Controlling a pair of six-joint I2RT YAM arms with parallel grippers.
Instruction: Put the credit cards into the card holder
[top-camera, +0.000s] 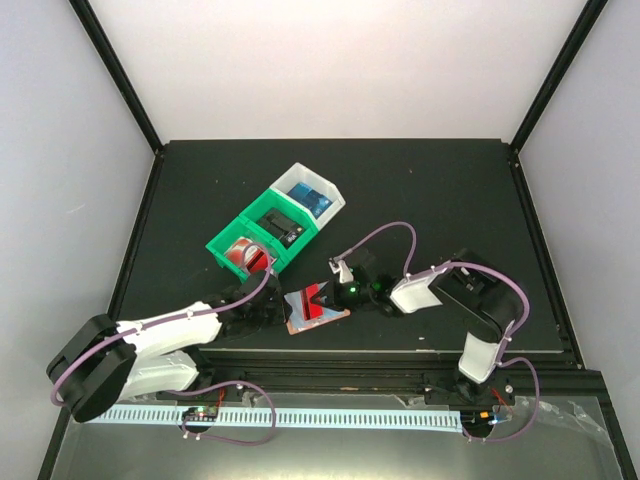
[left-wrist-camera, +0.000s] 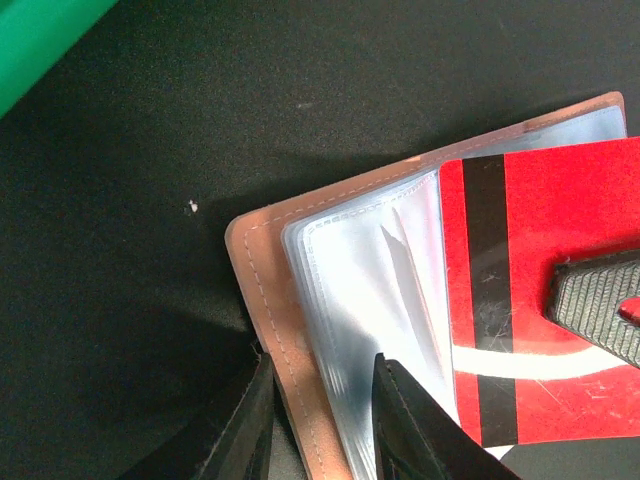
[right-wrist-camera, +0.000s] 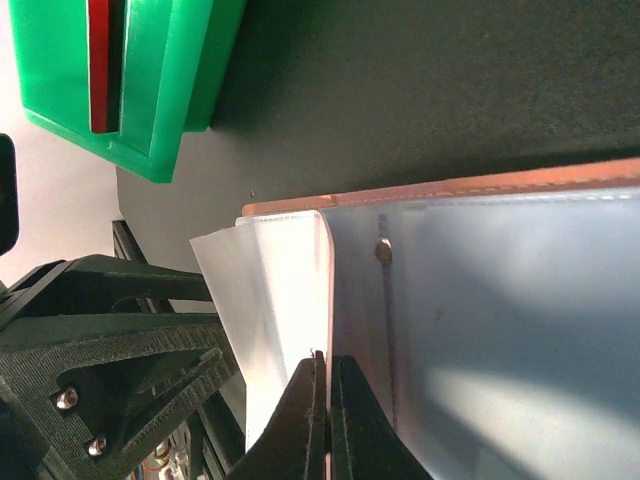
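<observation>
The card holder (left-wrist-camera: 262, 265), brown-edged with clear sleeves (left-wrist-camera: 365, 270), lies on the dark table at the front. My left gripper is part open at its left end, one finger outside the edge and the other over the sleeves. A red card with a black stripe is pinched in my right gripper, seen almost edge-on in the right wrist view. In the left wrist view its left edge overlaps the sleeves; whether it is inside one, I cannot tell. A whitish flap (right-wrist-camera: 275, 300) stands raised beside the right fingertips.
Behind the left gripper sits a green two-part tray (top-camera: 222, 243) holding a red-and-white card (top-camera: 240, 252) and a dark card (top-camera: 278, 226). A white bin (top-camera: 335, 200) with a blue card (top-camera: 310, 198) adjoins it. The table's right side is mostly clear.
</observation>
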